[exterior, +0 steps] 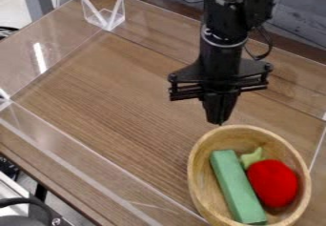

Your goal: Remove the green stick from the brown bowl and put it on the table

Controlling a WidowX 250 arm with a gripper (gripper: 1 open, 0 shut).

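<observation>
The green stick (pixel 235 187) lies inside the brown bowl (pixel 196 173) at the lower right, slanting along the bowl's left side. Behind the bowl's far rim hangs my black gripper (pixel 219 115), pointing down, apart from the stick. Its fingertips merge into one dark shape, so their gap cannot be made out. Nothing green shows at the fingertips.
A red round object (pixel 273 182) sits in the bowl to the right of the stick, with a pale green piece (pixel 253 157) beside it. The wooden table (pixel 114 101) is bare left of the bowl. A clear plastic holder (pixel 105 14) stands at the back left.
</observation>
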